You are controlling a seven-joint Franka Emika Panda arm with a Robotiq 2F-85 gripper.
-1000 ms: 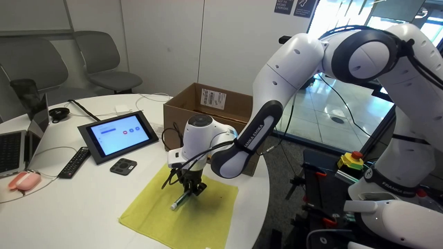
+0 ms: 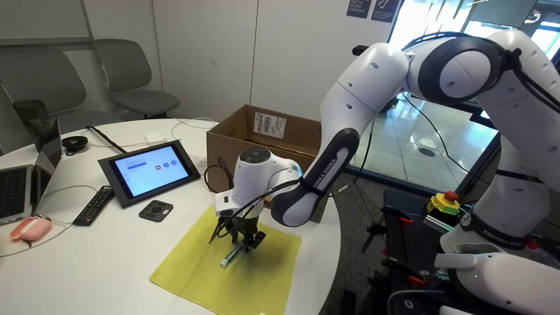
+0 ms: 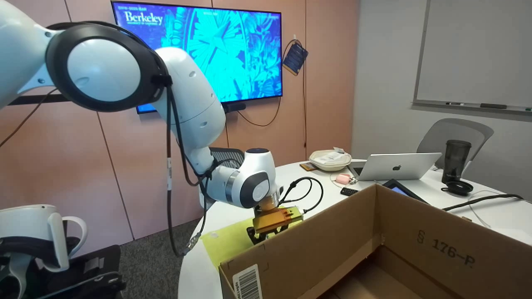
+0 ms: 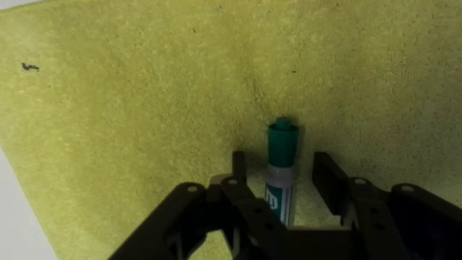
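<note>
A green-and-white marker lies on the yellow cloth, its green cap pointing up the wrist view. My gripper is open around it, one finger on each side with a gap between each finger and the marker. The lower part of the marker is hidden by the gripper body. In exterior view 1 the marker's pale end sticks out in front of the gripper, low over the cloth. In exterior view 2 the box's wall and the gripper hide the marker.
An open cardboard box stands close behind the gripper. To the left lie a tablet, a small black square device, a remote and a pink case. The table's front left is clear.
The gripper and arm have shifted slightly to the right in exterior view 1. The marker's pale end also lies a little further right and nearer the camera.
</note>
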